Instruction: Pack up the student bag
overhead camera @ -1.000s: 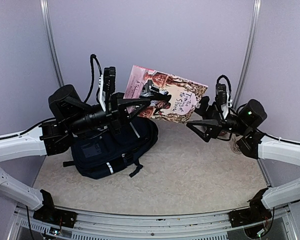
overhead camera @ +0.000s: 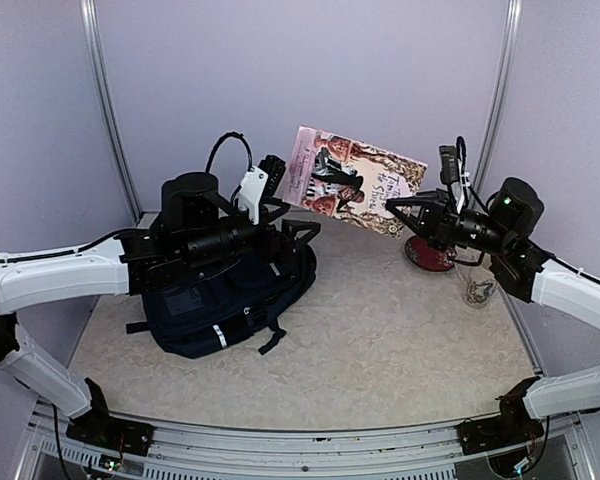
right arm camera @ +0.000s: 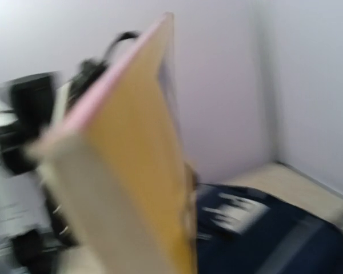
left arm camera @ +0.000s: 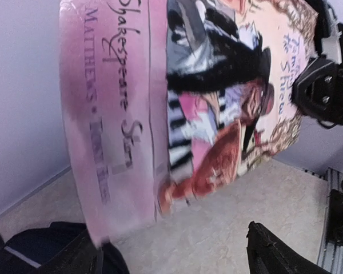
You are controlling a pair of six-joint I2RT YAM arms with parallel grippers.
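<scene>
A pink illustrated book (overhead camera: 350,180) hangs in the air between my arms, my right gripper (overhead camera: 405,208) shut on its right edge. My left gripper (overhead camera: 292,218) stands open just left of and below the book, nothing between its fingers; in the left wrist view the book (left arm camera: 206,91) fills the upper middle. In the right wrist view the book (right arm camera: 137,160) shows edge-on and blurred. The dark navy backpack (overhead camera: 210,310) lies on the table's left half, partly hidden behind my left arm.
A red round object (overhead camera: 430,258) and a clear container (overhead camera: 480,290) sit at the back right, near the right arm. The middle and front of the tabletop (overhead camera: 380,350) are clear.
My left gripper has let go of the book and tilted away from it. My right gripper has closed on the book's right edge and raised it slightly to the right.
</scene>
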